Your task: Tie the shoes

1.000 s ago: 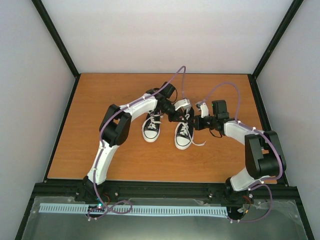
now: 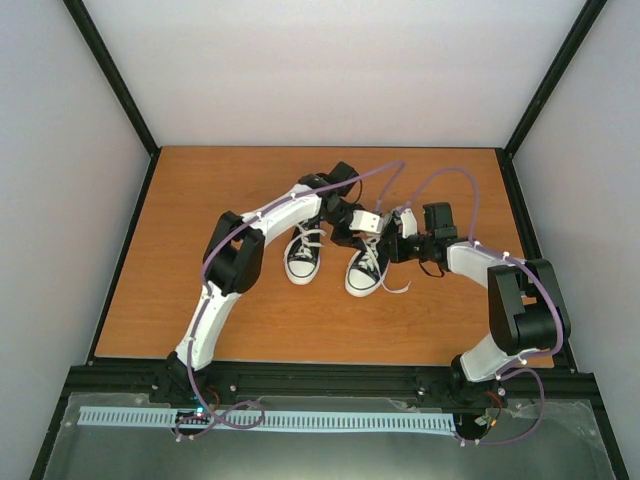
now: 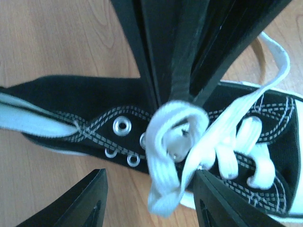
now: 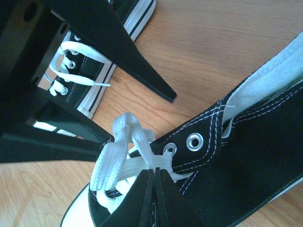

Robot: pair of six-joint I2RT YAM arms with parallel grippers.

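Two black canvas shoes with white laces stand side by side: the left shoe (image 2: pixel 302 262) and the right shoe (image 2: pixel 364 276). Over the right shoe's eyelets, my right gripper is shut at its tips on the white lace (image 4: pixel 140 164). A loop (image 3: pixel 163 156) of that lace rises below those tips in the left wrist view. My left gripper is partly open around this loop, one fingertip close to it. Nothing is pinched between its fingers. A free lace end (image 2: pixel 397 288) lies on the table right of that shoe.
The left shoe's laces (image 4: pixel 78 52) hang loose. Both arms crowd the space above the shoes. The wooden table (image 2: pixel 330 325) is clear in front of them and at its back.
My left gripper has moved right and a little forward, over the right shoe. That shoe is slightly further left than it was about a second ago. The right arm has barely moved.
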